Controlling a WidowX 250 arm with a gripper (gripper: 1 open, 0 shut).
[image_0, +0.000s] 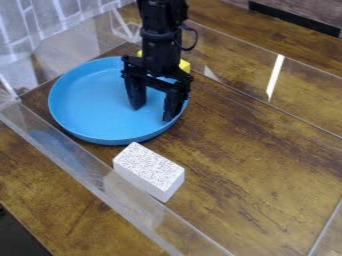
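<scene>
The black robot arm (156, 40) reaches down from the top centre of the camera view to a blue round tray (83, 108). Its gripper (152, 100) is low over the tray's right part, open, with its dark fingers apart; whether anything lies between them is hard to tell. A yellow object (171, 66) is partly hidden behind the arm, just beyond the tray. A white speckled block (148, 170) lies in front of the tray.
The wooden table (254, 140) is clear on the right. A transparent plastic strip or wall runs along the left and lower left, beside the tray and block.
</scene>
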